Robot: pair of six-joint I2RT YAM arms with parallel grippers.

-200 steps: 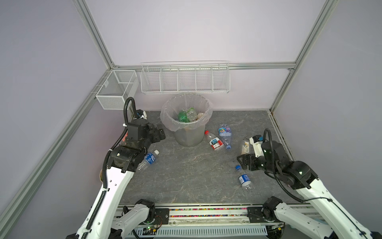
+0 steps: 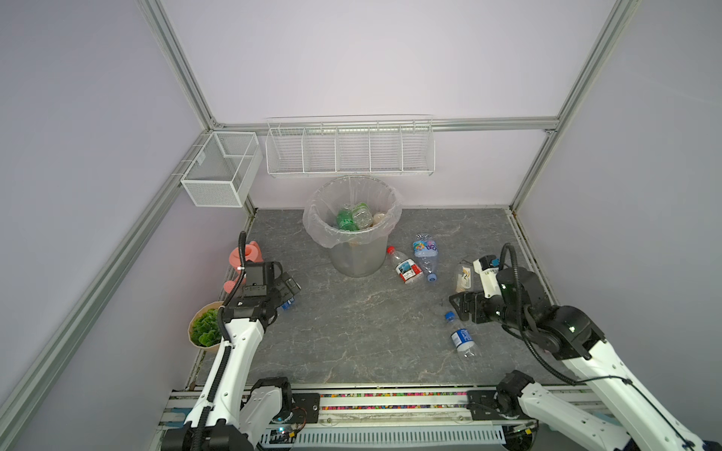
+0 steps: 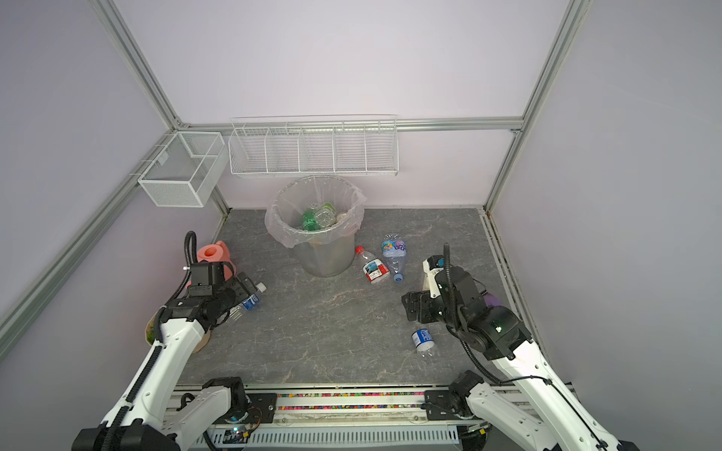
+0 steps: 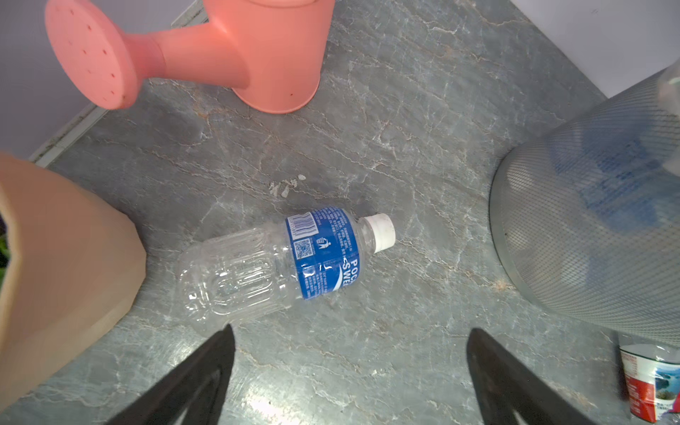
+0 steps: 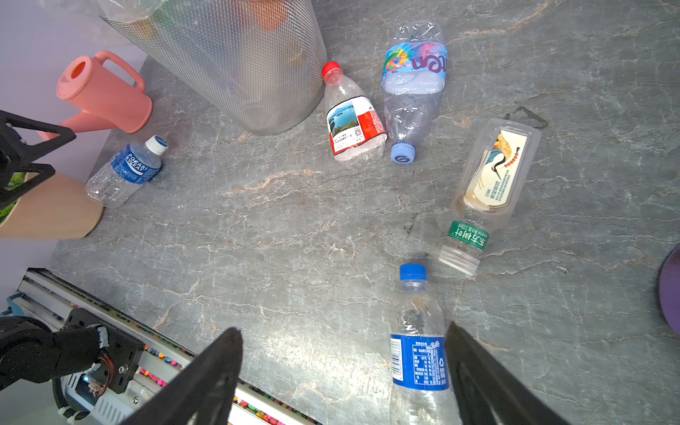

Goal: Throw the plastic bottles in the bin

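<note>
A clear bottle with a blue label and white cap (image 4: 311,255) lies on its side, with my left gripper open above it and nothing between its fingers. The mesh bin (image 2: 353,259) with a plastic liner stands at the back and has several bottles inside. Beside it lie a red-capped bottle (image 5: 350,117) and a bottle with a colourful label (image 5: 413,85). Farther right is a flat-sided bottle with a crane label (image 5: 488,187). My right gripper is open; a blue-capped bottle (image 5: 416,333) lies close to its right finger, partly hidden.
A pink watering can (image 4: 276,49) and a planter (image 4: 67,276) with green leaves flank the left bottle. A purple object (image 5: 669,290) sits at the right. White wire baskets (image 2: 349,148) hang on the back wall. The table's middle is clear.
My left gripper has moved down and toward the front, over the white-capped bottle, now largely covering it in the top left view. The right arm looks still.
</note>
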